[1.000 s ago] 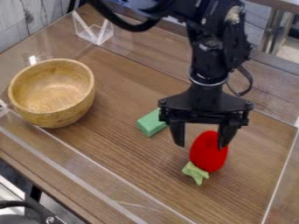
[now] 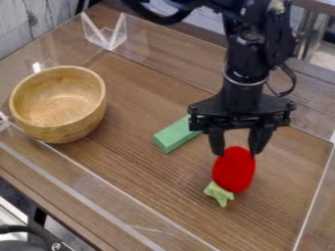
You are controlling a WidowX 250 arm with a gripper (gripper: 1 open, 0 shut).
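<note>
The black gripper point(image 2: 238, 125) hangs over the wooden table, its fingers spread apart just above a red object point(image 2: 233, 169). The red object is rounded and rests on the table, with a pale green piece point(image 2: 218, 195) sticking out at its lower left. I see nothing held between the fingers, though the space between them is partly hidden by the gripper body. A green block point(image 2: 174, 135) lies to the left of the gripper.
A wooden bowl point(image 2: 58, 125) sits at the left. A clear plastic stand point(image 2: 105, 29) stands at the upper left. The table's front and right parts are mostly clear.
The gripper has risen a little from its position over the red object, and its fingers sit differently. The red object has stayed about in place.
</note>
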